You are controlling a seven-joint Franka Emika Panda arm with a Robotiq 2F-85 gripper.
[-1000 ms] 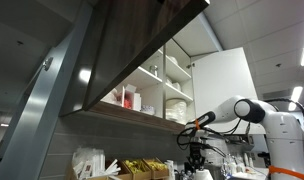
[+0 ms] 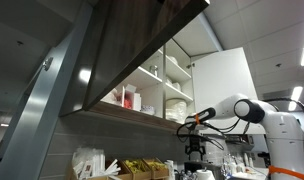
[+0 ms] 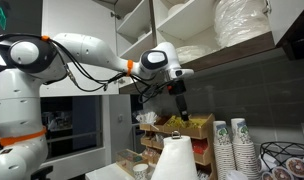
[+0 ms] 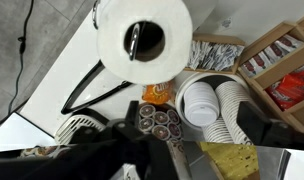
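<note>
My gripper (image 3: 180, 108) points down with its fingers apart and nothing between them. In exterior view 2 it hangs over a white paper towel roll (image 3: 175, 158) with a metal rod end standing out of its top. The wrist view looks down on the same roll (image 4: 145, 40), at the upper left, clear of my fingers. One dark finger (image 4: 260, 125) shows at the right of that view and the other at the left. White paper cups (image 4: 202, 102) appear between them, lower down. In exterior view 1 my gripper (image 2: 195, 148) is small, below the cabinet.
Stacked cups (image 3: 223, 150) stand right of the roll. Wooden boxes of packets (image 3: 187, 126) sit behind it. Open shelves with white dishes (image 2: 176, 72) hang above. An orange packet (image 4: 156, 93) and snack trays (image 4: 282, 60) lie around the cups.
In exterior view 1 my gripper has risen slightly over the last second. The cabinet and boxes have stayed where they were.
</note>
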